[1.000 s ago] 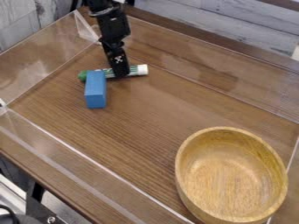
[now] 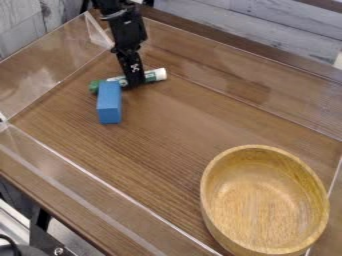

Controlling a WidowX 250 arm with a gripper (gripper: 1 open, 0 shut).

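The black gripper (image 2: 134,70) reaches down from the top left onto a white and green cylindrical object (image 2: 154,76), a marker-like stick lying at a slant on the wooden table. Its fingertips are shut on that stick near its middle. A blue block (image 2: 110,104) lies just below the stick's green left end.
A large round wooden bowl (image 2: 263,198) occupies the lower right of the table (image 2: 174,150). The middle and right of the wooden surface are otherwise clear. A raised edge runs along the left side.
The gripper has shifted slightly left since a second ago, and the stick under it has moved slightly with it. The blue block looks unmoved.
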